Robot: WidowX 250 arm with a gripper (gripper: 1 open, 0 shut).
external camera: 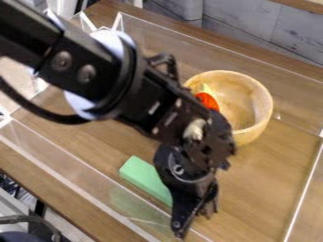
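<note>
My gripper (pixel 190 213) points down just right of a flat light-green block (pixel 144 175) lying on the wooden surface near the front. It looks shut, and I see nothing held between its fingers, though the dark tips are hard to make out. Behind the arm, a round light wooden bowl (pixel 252 99) holds red and yellow items (pixel 206 99), partly hidden by the arm.
A clear barrier (pixel 63 170) runs along the front edge. Bare wood (pixel 265 194) lies to the right and at the back left. A grey wall (pixel 290 14) stands at the back right.
</note>
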